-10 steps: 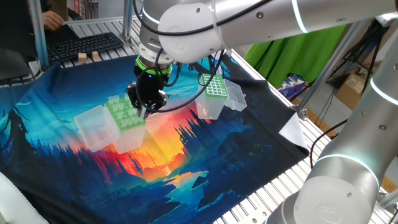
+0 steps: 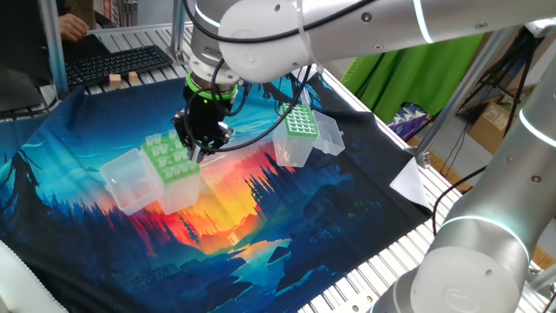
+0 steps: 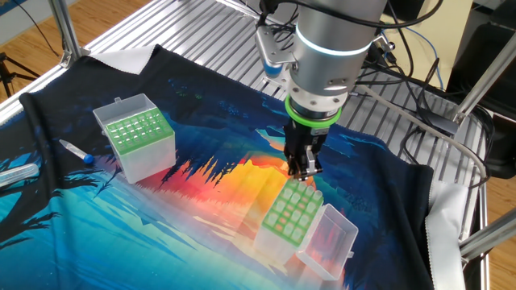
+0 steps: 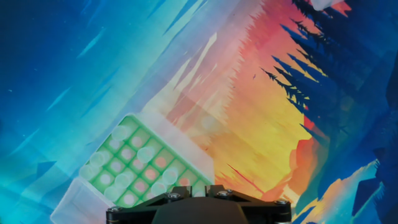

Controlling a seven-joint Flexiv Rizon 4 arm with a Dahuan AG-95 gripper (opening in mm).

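Observation:
A clear box with a green rack stands on the printed cloth, its lid folded open beside it. Pale capped tubes fill several slots of this rack. My gripper points down at the rack's edge, beside the end tubes. From the other side, the gripper appears at the rack's far corner. In the wrist view my gripper has its fingertips close together over the corner of the tube rack; whether a tube stands between them is unclear. A second box with a green rack shows open slots without visible tubes.
A marker and another pen lie on the cloth near the second box. A keyboard and small wooden blocks sit along the far edge. Open cloth lies between the two boxes.
My gripper has shifted slightly left in exterior view 1. The tube box and its open lid have also slid a little left. The second box has stayed put.

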